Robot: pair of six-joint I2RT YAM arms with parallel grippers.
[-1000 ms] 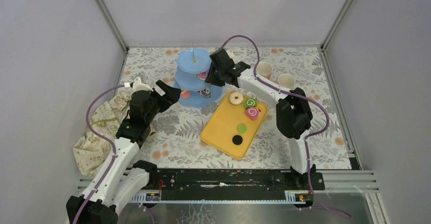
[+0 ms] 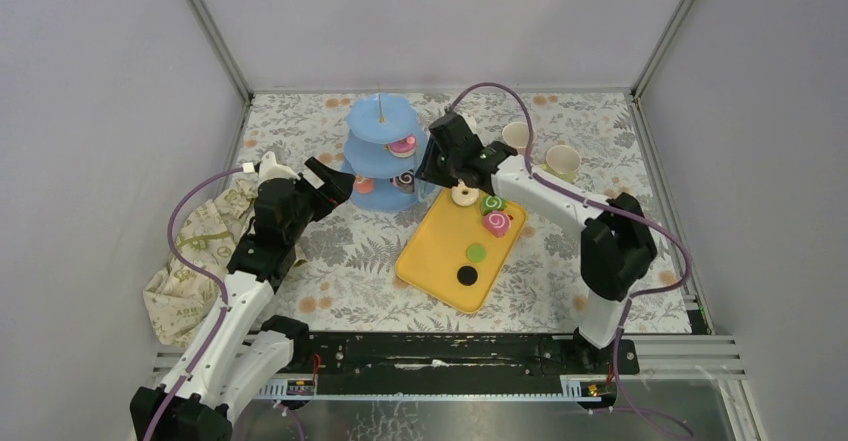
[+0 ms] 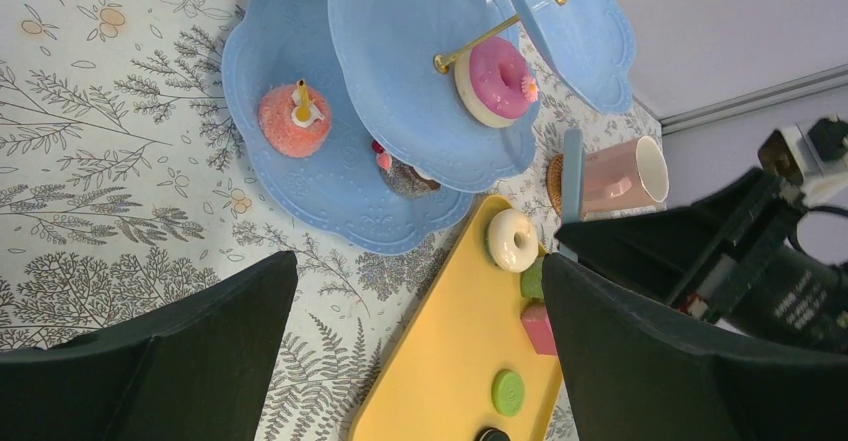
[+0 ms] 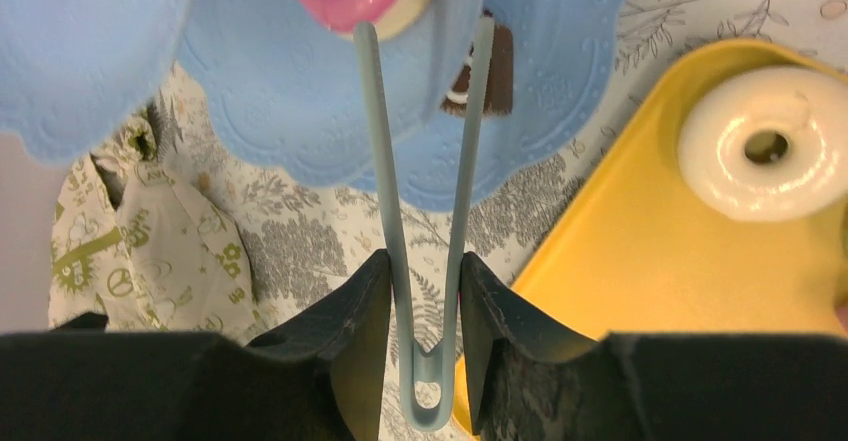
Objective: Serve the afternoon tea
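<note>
A blue three-tier stand (image 2: 381, 115) holds a pink donut (image 3: 498, 73) on its middle plate, a fluffy pink cake (image 3: 293, 131) and a brown cake (image 4: 494, 71) on its lowest. My right gripper (image 2: 428, 176) is beside the stand, shut on grey tongs (image 4: 390, 211), whose empty tips reach over the plates. My left gripper stands open and empty left of the stand. A yellow tray (image 2: 430, 261) holds a white donut (image 2: 464, 193), green and pink cakes, and green and black round pieces.
Two mugs (image 2: 563, 161) stand at the back right, partly behind the right arm. A patterned cloth (image 2: 190, 281) lies at the left edge. The table front between cloth and tray is clear.
My right arm has moved to the right and toward the front, drawing the tongs back from the brown cake. The left arm is unchanged.
</note>
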